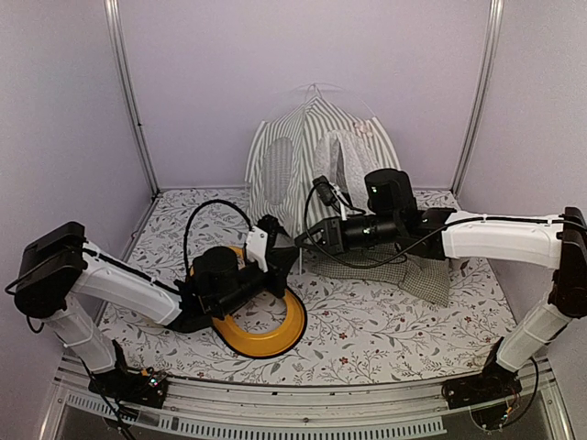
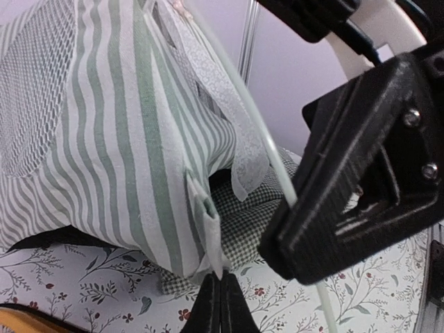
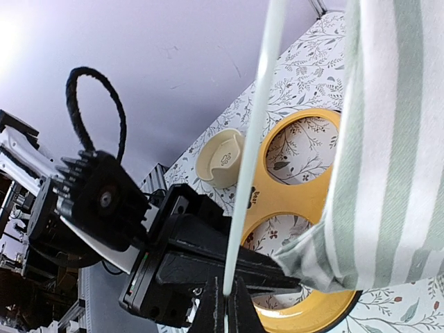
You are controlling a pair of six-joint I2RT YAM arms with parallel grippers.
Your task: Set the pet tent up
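The striped pet tent (image 1: pixel 280 183) stands at the back with a pale pole (image 3: pixel 255 118) running down its front. My left gripper is shut at the striped fabric's lower corner (image 2: pixel 211 236), which reaches its fingertips. My right gripper is shut on the pole, which runs down between its fingertips in the right wrist view. In the top view the two grippers meet in front of the tent, the right one slightly higher.
An orange two-hole bowl stand (image 3: pixel 291 194) lies at the front left, with a cream bowl (image 3: pixel 220 159) beside it. A checked mat (image 1: pixel 413 284) lies under the tent. The front right of the table is clear.
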